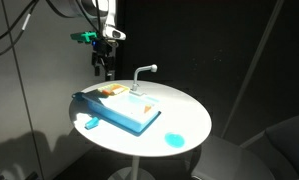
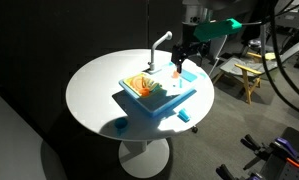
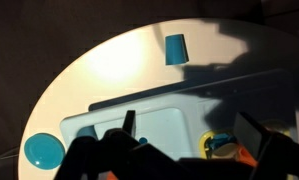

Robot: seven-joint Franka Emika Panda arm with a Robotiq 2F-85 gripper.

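Observation:
My gripper (image 1: 102, 73) hangs open in the air above the blue sink tub (image 1: 134, 115). Nothing shows between its dark fingers in the wrist view. Inside the tub (image 2: 169, 103) lie orange and yellow items (image 2: 141, 85), with a further orange piece (image 1: 147, 109) toward the tub's other end. A small blue block (image 3: 176, 49) rests on the white table outside the tub. Also on the table is a round turquoise disc (image 3: 44, 151), apart from the tub. The gripper partly covers the tub's contents in the wrist view.
A white faucet (image 1: 141, 76) rises behind the tub. The round white table (image 2: 89, 92) has bare room around its far side. A dark chair (image 1: 249, 150) stands close by, and a wooden chair (image 2: 246, 78) is farther back.

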